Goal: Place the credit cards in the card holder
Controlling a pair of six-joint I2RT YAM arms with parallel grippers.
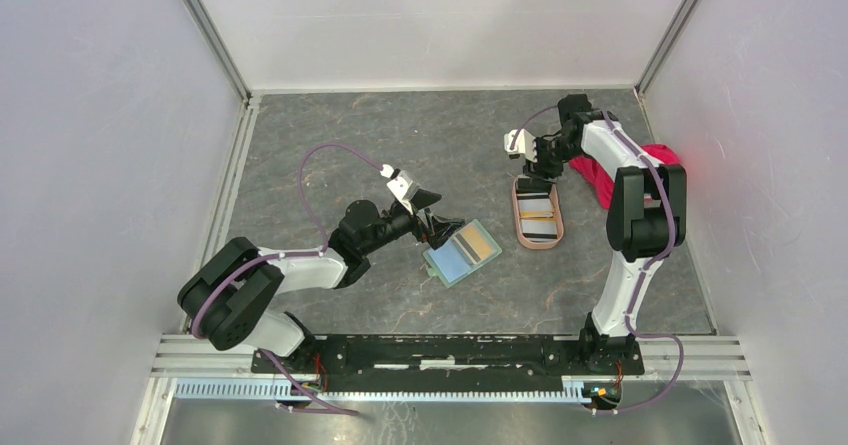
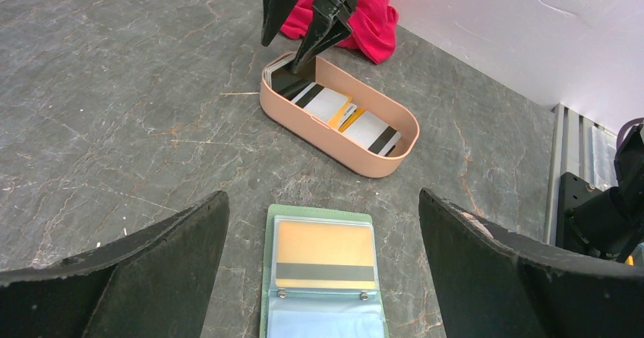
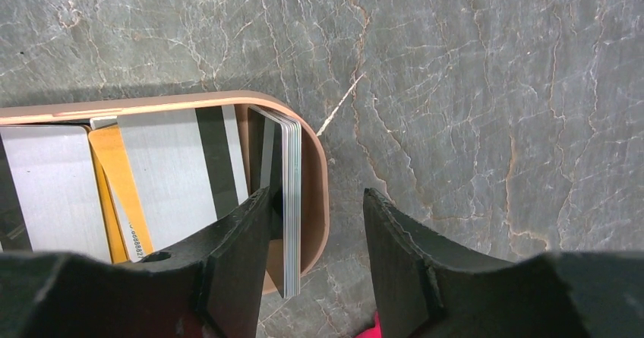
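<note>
The green card holder [image 1: 462, 252] lies open on the table; its clear pockets show a yellow card [image 2: 325, 243] and a pale blue area. My left gripper stands open over its far end, with nothing between its fingers. A pink box [image 2: 334, 137] holds several cards, white, black and yellow, some lying flat. At the box's far end, a stack of cards [image 3: 292, 201] stands on edge. One finger [image 3: 247, 258] of my right gripper is beside this stack, the other outside the box wall; the fingers are apart, with the stack between them but not clasped.
A red cloth [image 1: 597, 177] lies crumpled behind the right arm near the right wall. Bare table stretches to the left of the box and behind the card holder.
</note>
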